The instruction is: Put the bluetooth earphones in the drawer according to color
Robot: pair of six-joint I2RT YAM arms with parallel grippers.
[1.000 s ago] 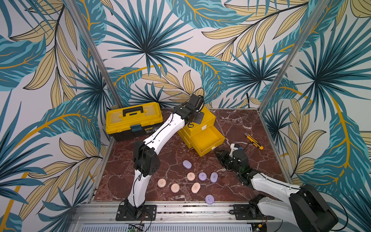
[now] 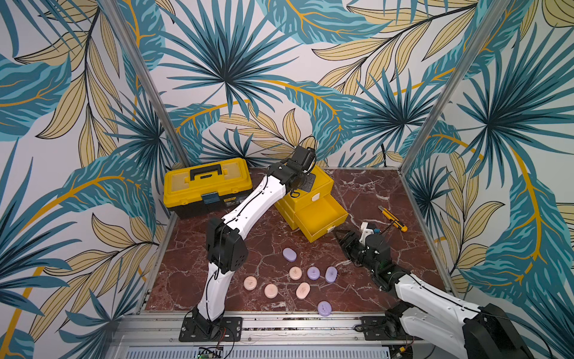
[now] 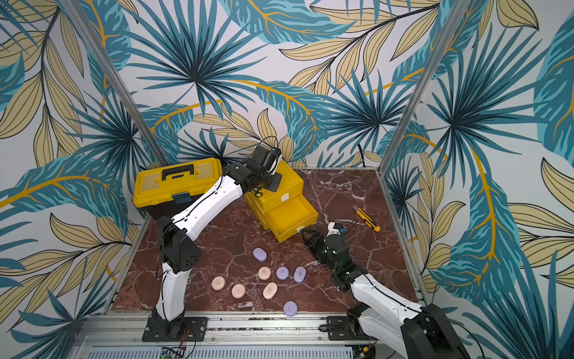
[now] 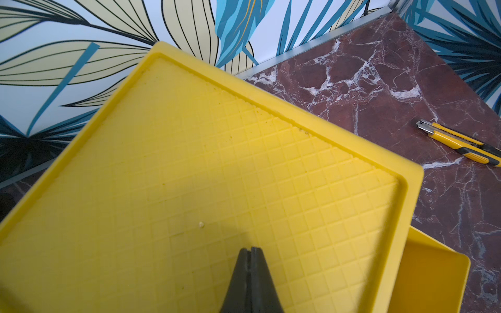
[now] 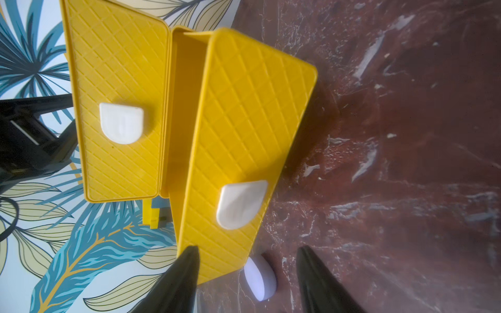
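A yellow drawer cabinet [image 2: 323, 177] stands at the back of the table, its lower drawer [image 2: 321, 217] pulled out and empty. The upper drawer front is closed. Over the cabinet top, my left gripper is shut with nothing showing between its fingers. My right gripper is open in front of the lower drawer, whose white handle [image 5: 241, 204] lies ahead of it, apart from the fingers. Purple earphone cases [image 2: 289, 255] and pink earphone cases [image 2: 295, 273] lie scattered on the front part of the table, several in all.
A yellow and black toolbox [image 2: 207, 183] stands left of the cabinet. On the right lies a yellow utility knife [image 2: 392, 219], beyond the right arm. Bare marble table [image 2: 364, 185] shows between cabinet and knife.
The right arm has shifted slightly near the drawer front, its elbow swinging to the right and down. The left arm, drawer and earphone cases have stayed put.
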